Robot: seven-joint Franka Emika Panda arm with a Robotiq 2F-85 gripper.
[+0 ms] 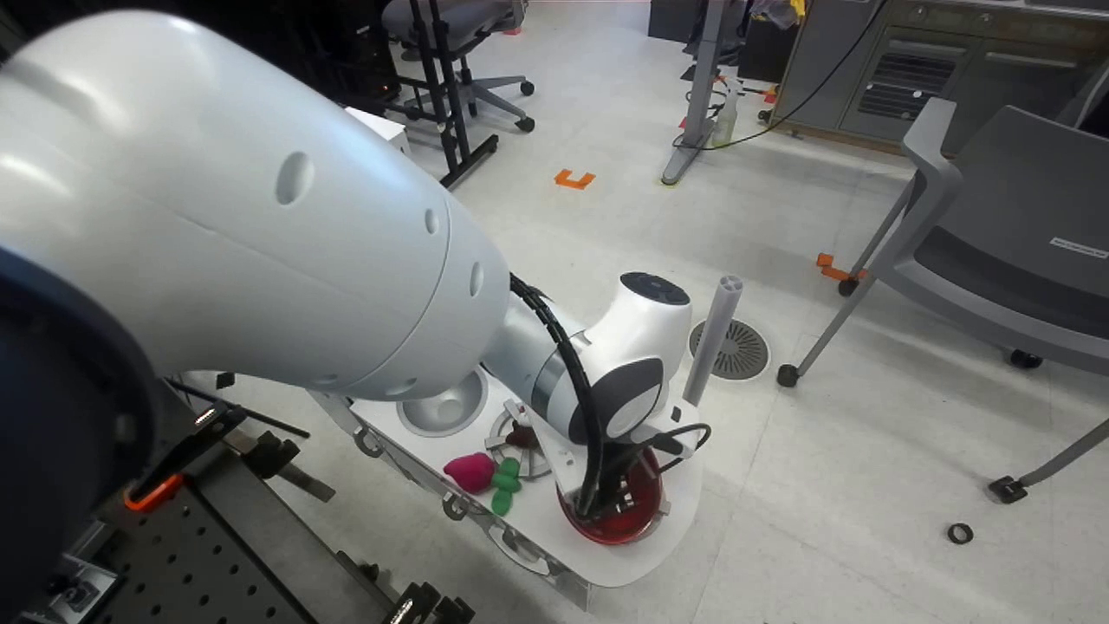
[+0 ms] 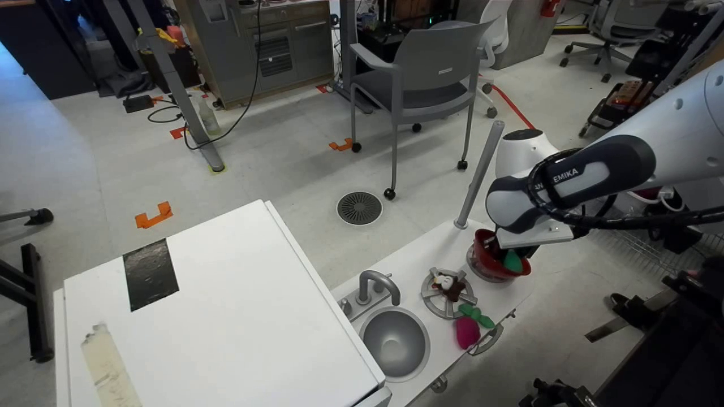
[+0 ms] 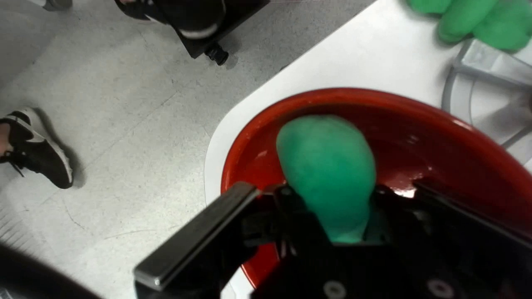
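Note:
A green soft object [image 3: 326, 169] shows between the dark fingers of my gripper in the wrist view, and the fingers are shut on it. Both are over or inside the red bowl [image 3: 349, 94]; how deep the green object reaches I cannot tell. The second exterior view shows the green object [image 2: 512, 262] within the rim of the red bowl [image 2: 486, 254], below my gripper. In the first exterior view the arm hides the green object, and the red bowl [image 1: 650, 510] is partly covered by my gripper [image 1: 613, 501].
Beside the bowl, a burner [image 2: 434, 298] carries a small brown and white toy [image 2: 448, 285]. A magenta and green plush [image 2: 466, 332] lies near the counter's front edge. The sink [image 2: 395, 342] is empty. A grey post [image 2: 479, 174] rises behind the bowl.

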